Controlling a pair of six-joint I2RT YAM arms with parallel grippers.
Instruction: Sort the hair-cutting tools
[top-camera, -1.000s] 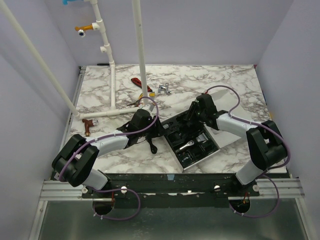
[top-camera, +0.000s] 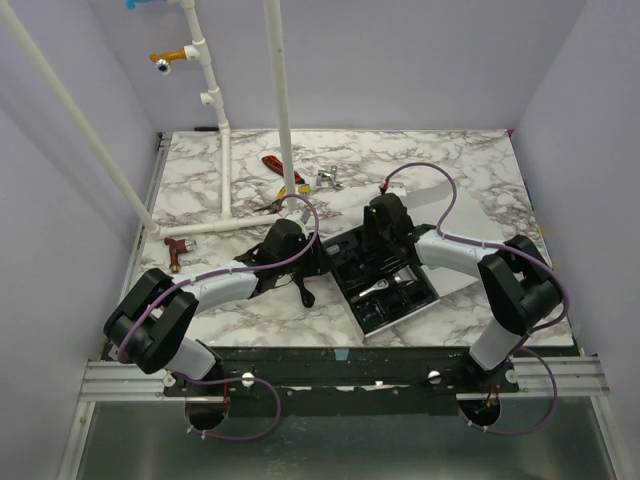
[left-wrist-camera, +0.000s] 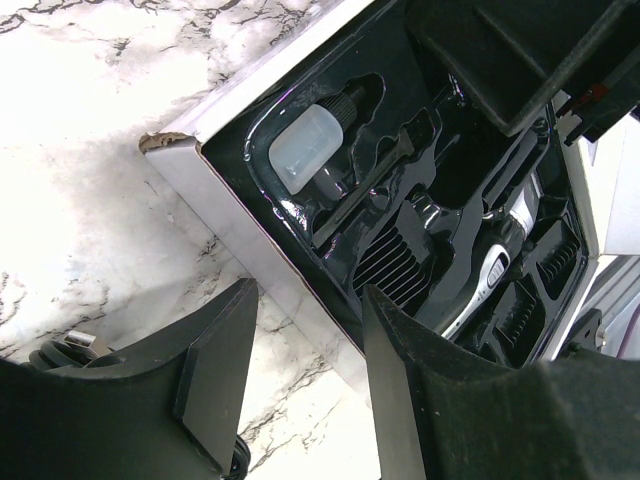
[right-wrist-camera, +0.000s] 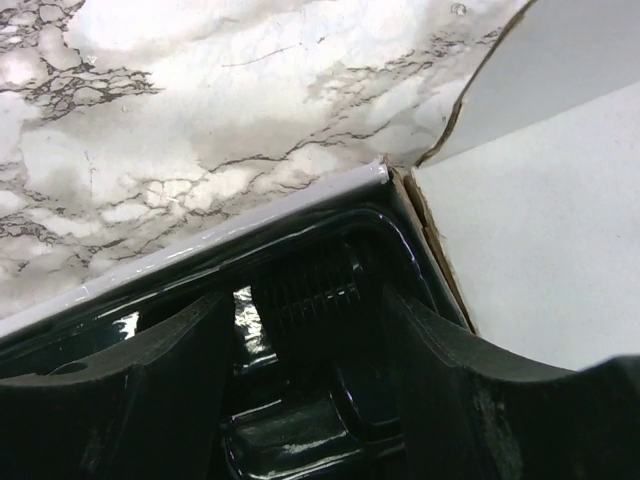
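The open hair-tool box (top-camera: 350, 315) holds a black moulded tray with a small bottle (left-wrist-camera: 305, 150), a long slim tool, comb-shaped pieces and a clipper (left-wrist-camera: 495, 270). My left gripper is open beside the box's left wall, with nothing held. Dark items (left-wrist-camera: 75, 355) lie on the table near it. My right gripper is open, low over the tray's back corner, above a black comb guard (right-wrist-camera: 310, 295), holding nothing visible.
White pipes (top-camera: 225, 170) with taps stand at the left and back. Pliers (top-camera: 282, 170), metal fittings (top-camera: 328, 178) and a hammer-like tool (top-camera: 175, 250) lie around. The white lid spreads right of the box.
My right gripper has moved left over the back of the box since about a second ago. The left arm is nearly still.
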